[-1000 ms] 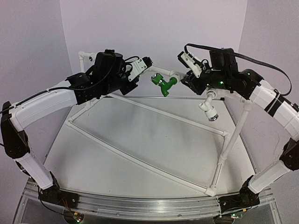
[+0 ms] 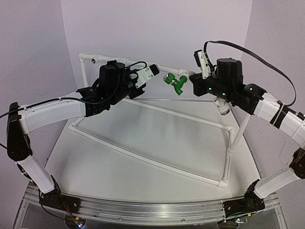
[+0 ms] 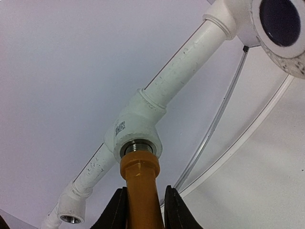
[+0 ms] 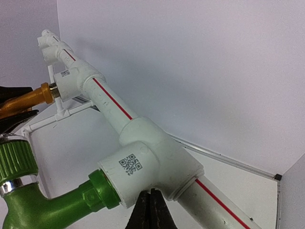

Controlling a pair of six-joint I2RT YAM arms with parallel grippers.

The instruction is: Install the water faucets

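A green faucet (image 2: 177, 83) sits in a white tee on the upper pipe, beside my right gripper; in the right wrist view its body (image 4: 62, 207) enters the QR-coded fitting (image 4: 131, 169). My right gripper is shut below that tee, nothing visible between its fingers. An orange faucet meets a threaded socket in another tee, some thread showing; in the right wrist view it is the orange piece (image 4: 26, 102). My left gripper has its fingers around the orange faucet. In the top view it is mostly hidden behind its arm housing.
The white pipe frame (image 2: 143, 166) stands on the board between the arms. More fittings with sockets (image 3: 71, 210) lie along the upper pipe. Another fitting (image 2: 221, 106) hangs below the right arm. The board's middle is clear.
Both arms, the green faucet and the upper pipe have shifted right in the top view; the lower frame has moved too. My right gripper's housing is more upright.
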